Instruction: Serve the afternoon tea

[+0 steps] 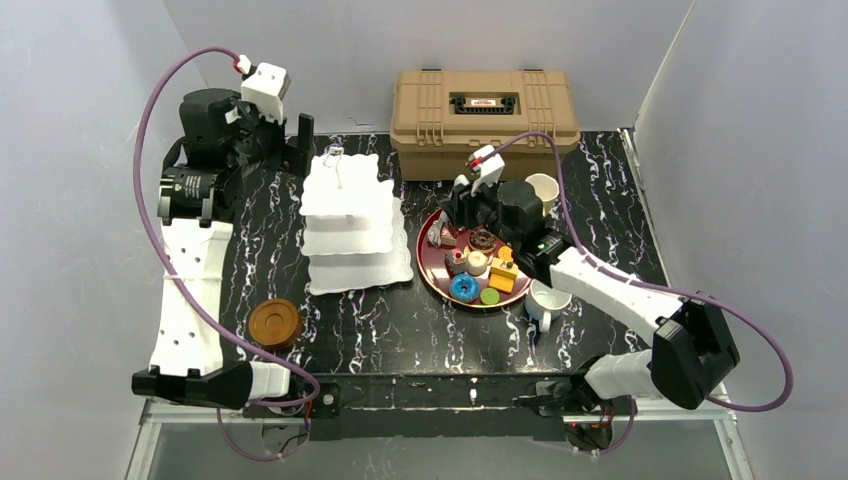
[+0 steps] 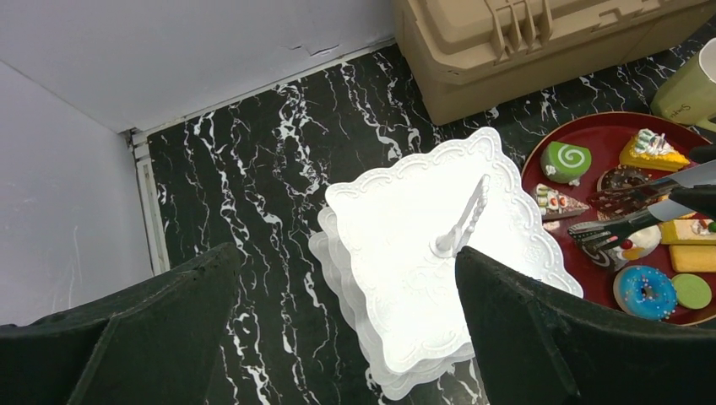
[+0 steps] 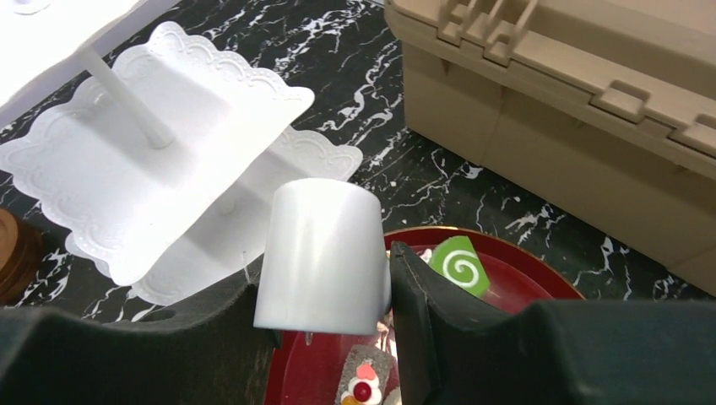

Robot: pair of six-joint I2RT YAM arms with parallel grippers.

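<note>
A white three-tier stand [image 1: 350, 260] stands at the centre, left of the red tray [image 1: 430, 270] of cakes, which include a blue donut [image 1: 463, 288] and a green swirl cake [image 3: 458, 270]. My left gripper is open and empty, above and left of the stand. My right gripper [image 1: 455, 210] is over the tray, its fingers round the white handle [image 3: 321, 253] of metal tongs [image 2: 616, 224], whose tips hang over the cakes; how tightly the fingers grip cannot be told.
A tan case [image 1: 485, 120] stands at the back. Two mugs [image 1: 545, 300] [image 2: 682, 93] are right of the tray. A brown round wooden piece [image 1: 274, 323] lies at front left; the front middle is clear.
</note>
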